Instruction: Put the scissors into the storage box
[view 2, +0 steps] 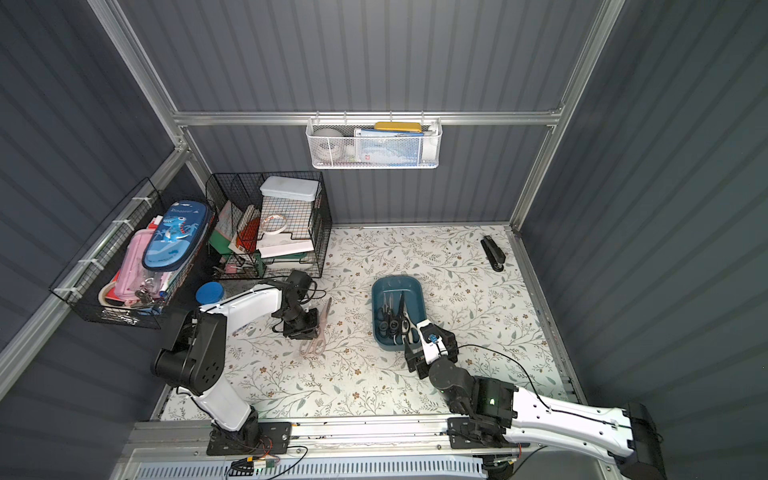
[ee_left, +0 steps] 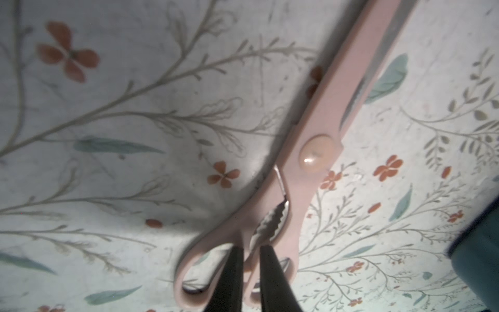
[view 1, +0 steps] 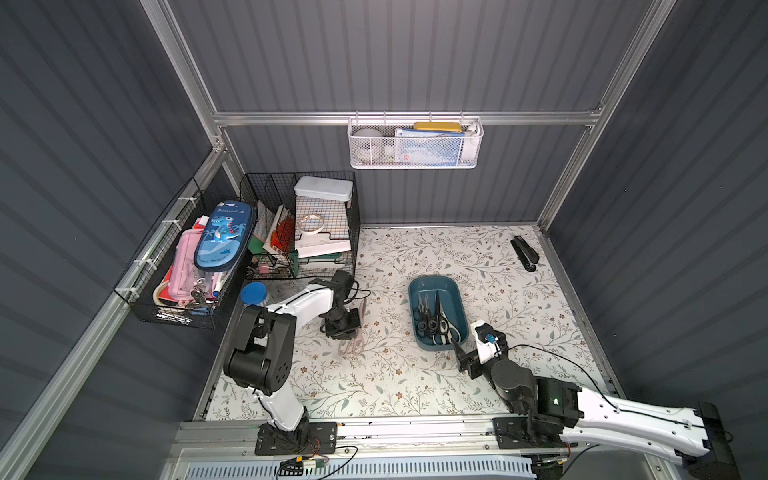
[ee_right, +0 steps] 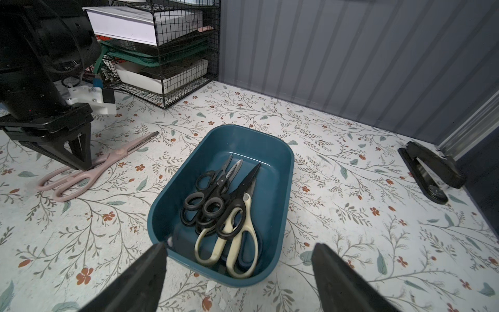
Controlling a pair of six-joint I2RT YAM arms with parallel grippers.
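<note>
Pink scissors lie flat on the floral mat, left of the blue box that holds several scissors. My left gripper is down over the scissors' handles, its fingertips close together at the handle; whether anything is between them I cannot tell. My right gripper hangs open at the near side of the box, its fingers blurred in its wrist view.
Black wire baskets with stationery stand at the left and back left. A black stapler lies at the right. A white mesh basket hangs on the back wall. Bare mat surrounds the box.
</note>
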